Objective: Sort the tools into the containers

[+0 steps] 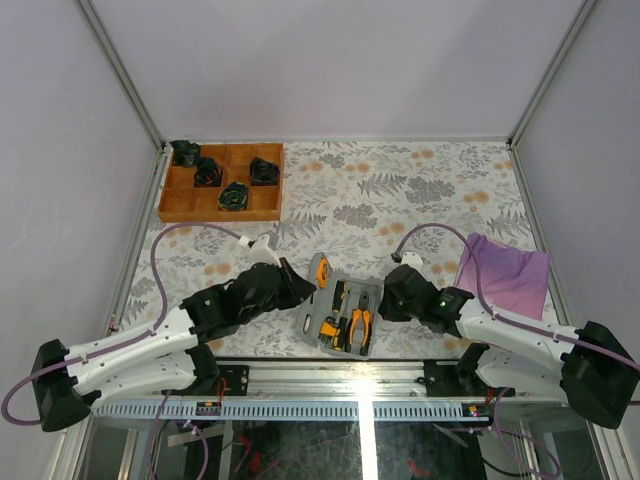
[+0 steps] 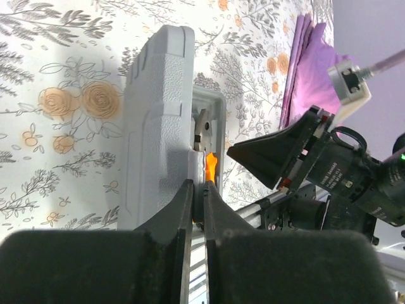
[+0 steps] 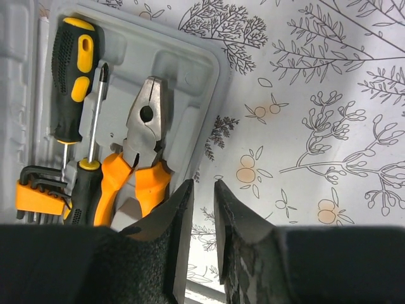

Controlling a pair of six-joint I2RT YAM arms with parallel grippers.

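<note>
A grey tool case lies opened in the front middle. In the right wrist view its tray holds a screwdriver with a thick handle, a thinner screwdriver, pliers and an orange hex key holder. My left gripper is shut on the upright lid of the case at its edge. My right gripper hangs beside the tray's right edge, part open, with nothing between its fingers.
A wooden divided box with several dark crumpled items stands at back left. A purple cloth lies at right. The back middle of the table is clear.
</note>
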